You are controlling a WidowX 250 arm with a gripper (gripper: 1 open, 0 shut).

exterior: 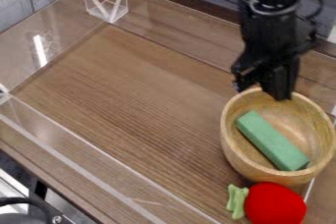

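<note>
My black gripper [278,83] hangs at the upper right, just above and behind the rim of a tan bowl [237,159]. Its fingers look drawn together, with nothing seen between them. Inside the bowl lies a green bar [270,138], tilted from upper left to lower right.
A red tomato-like object [276,203] with a green stem sits below the bowl at the bottom right. A clear, V-shaped plastic piece [105,2] stands at the back left. The wooden table [105,100] is clear on the left and in the middle.
</note>
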